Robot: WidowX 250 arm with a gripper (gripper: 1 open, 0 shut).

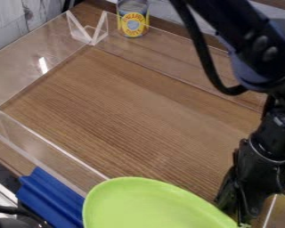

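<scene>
My black gripper (242,200) reaches down at the lower right of the camera view, at the right end of a lime-green oval plate (145,207). Its fingertips are dark and partly hidden, so whether it is open, shut or holding the plate's edge cannot be told.
A wooden board (127,116) fills the middle and is clear. Clear plastic edging (32,67) runs along the left. A can with a yellow label (133,20) stands at the back. Blue ribbed plastic (50,198) lies at the lower left.
</scene>
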